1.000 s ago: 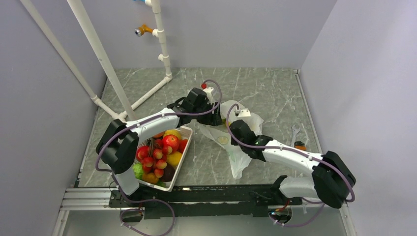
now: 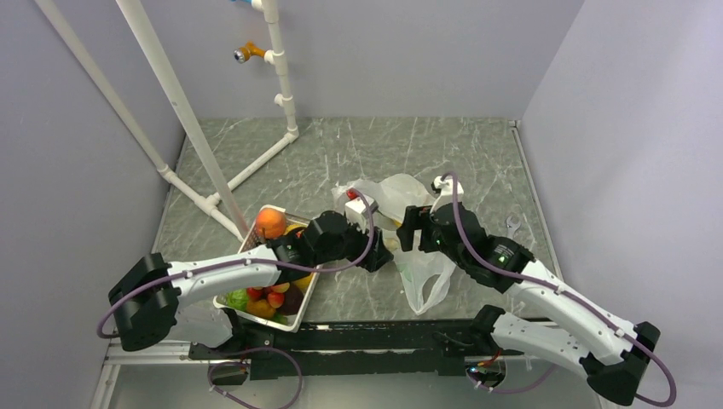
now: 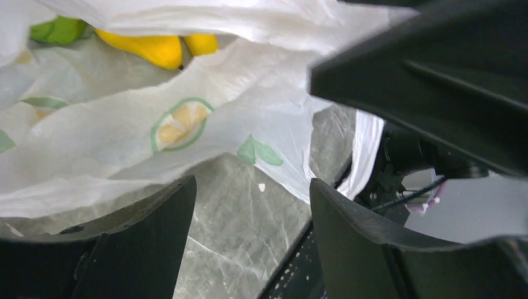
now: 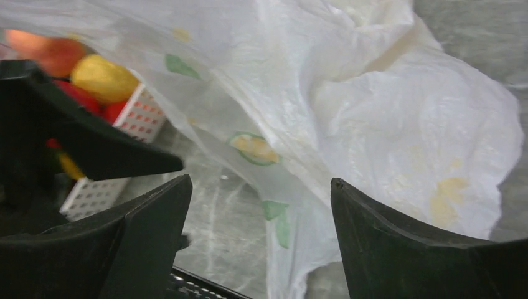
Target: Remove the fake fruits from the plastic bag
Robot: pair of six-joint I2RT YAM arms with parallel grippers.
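Observation:
The white plastic bag (image 2: 425, 274) lies loosely spread in the middle of the table. In the left wrist view, a yellow fruit (image 3: 146, 48) and a green one (image 3: 59, 30) show through the bag's opening. My left gripper (image 2: 380, 254) is over the bag's left side, fingers apart, and nothing is clearly held between them. My right gripper (image 2: 409, 230) hovers above the bag's right part, also open. In the right wrist view, the bag's folds hang beyond its spread fingertips; the left gripper's dark fingers (image 4: 134, 159) are close by.
A white basket (image 2: 294, 325) of fake fruit stands left of the bag, partly under the left arm. A red object (image 2: 351, 194) is near the bag's far left edge. White pipes (image 2: 263, 158) rise at the back left. A wrench (image 2: 512, 225) lies at right.
My left gripper came toward the table's front, its arm now covering part of the basket. My right gripper shifted rightward. The bag's folds have changed.

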